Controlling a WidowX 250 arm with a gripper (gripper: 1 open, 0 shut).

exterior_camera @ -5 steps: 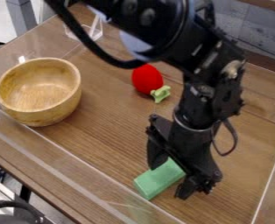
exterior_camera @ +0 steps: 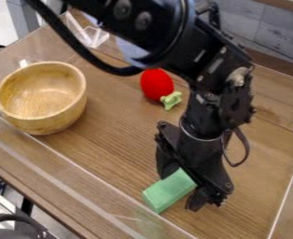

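Observation:
The black gripper (exterior_camera: 189, 172) is low over the right part of the wooden table, its fingers around a green rectangular block (exterior_camera: 164, 194). The block lies at the table's front, its upper end hidden by the fingers. Whether the fingers press on it cannot be told.
A wooden bowl (exterior_camera: 39, 96) sits at the left. A red object (exterior_camera: 158, 82) with a light green part lies at the back, behind the gripper. The table between bowl and block is clear. A wall runs along the back.
The arm and gripper have shifted slightly, and the fingers sit a little differently around the green block, which has barely moved.

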